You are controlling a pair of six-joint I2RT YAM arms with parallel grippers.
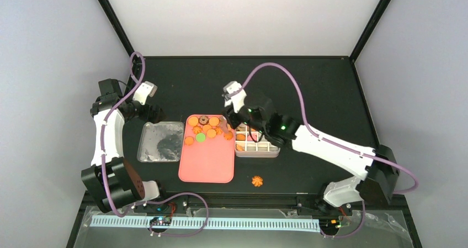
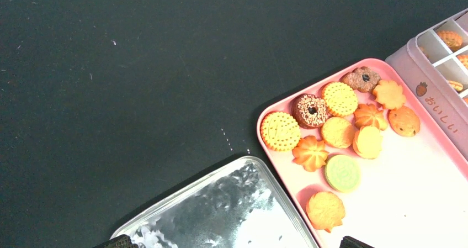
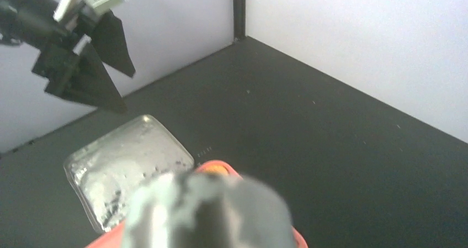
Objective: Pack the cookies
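Observation:
The pink tray (image 1: pixel 207 165) has several cookies grouped at its far end, among them a green cookie (image 2: pixel 342 173) and a chocolate ring cookie (image 2: pixel 310 110). To its right is the divided box (image 1: pixel 259 154), cookies in some compartments, partly covered by my right arm. My right gripper (image 1: pixel 227 125) is over the tray's far right corner; a blurred grey shape fills the lower middle of its wrist view and hides what lies below. It is open. My left gripper stands open and empty above the far side of the metal tray (image 1: pixel 160 142).
A lone orange flower-shaped cookie (image 1: pixel 257 181) lies on the black table in front of the box. The tray's near half is bare. Behind the trays the table (image 2: pixel 138 66) is clear.

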